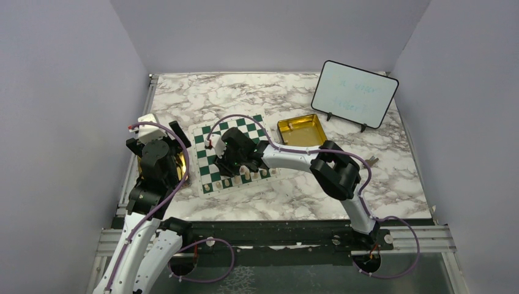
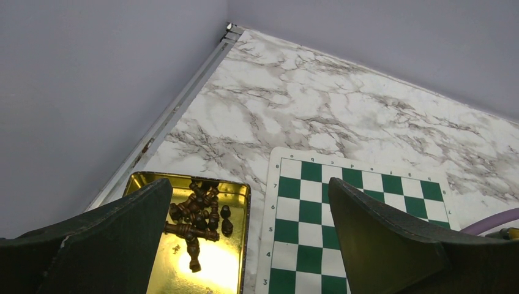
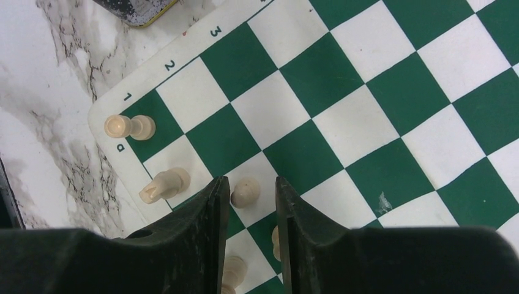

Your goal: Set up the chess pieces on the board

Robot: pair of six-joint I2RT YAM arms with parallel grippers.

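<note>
A green-and-white chessboard [image 1: 205,141] carries pale pieces along its near edge. In the right wrist view my right gripper is open over a small pale piece [image 3: 244,193], with taller pale pieces [image 3: 165,184] beside it. My left gripper stands open with nothing between its fingers, above the left side, facing a gold tray of dark pieces [image 2: 193,251] lying jumbled left of the board.
A second gold tray [image 1: 309,131] right of the board holds a small item. A whiteboard [image 1: 354,92] stands at the back right. The back left of the marble table [image 1: 238,89] is clear.
</note>
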